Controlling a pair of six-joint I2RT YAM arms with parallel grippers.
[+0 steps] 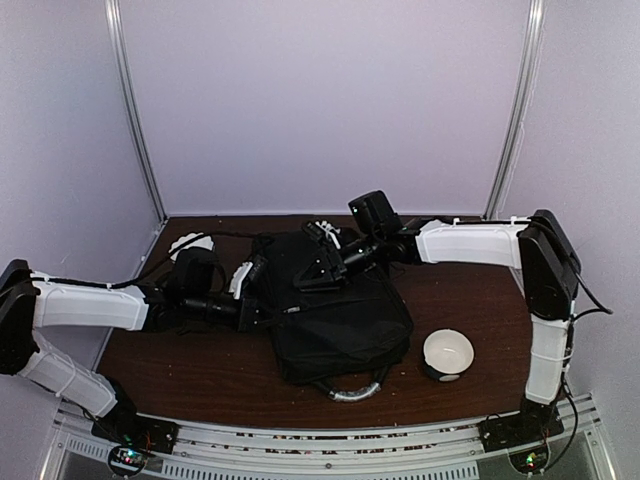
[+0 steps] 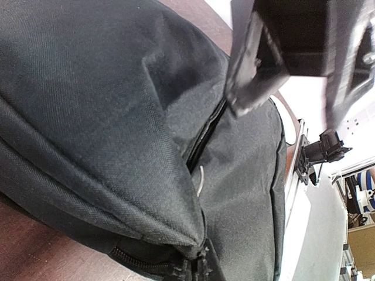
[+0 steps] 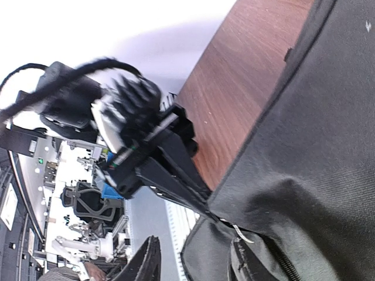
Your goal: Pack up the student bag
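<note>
A black backpack [image 1: 340,335] lies in the middle of the table, a zipper [image 2: 202,140] running across it. My left gripper is shut at the bag's zipper end, at the bottom of the left wrist view; whether fabric or a pull is between its tips is hard to tell. My right gripper stands part open above the bag, nothing seen between its fingers; in the top view it is just right of and behind the left one, and it looms blurred at the top of the left wrist view.
A white bowl [image 1: 448,350] stands on the table right of the bag. A white object [image 1: 190,243] sits at the back left, partly behind the left arm. The brown table [image 1: 470,300] is clear at the right and front except for the bowl.
</note>
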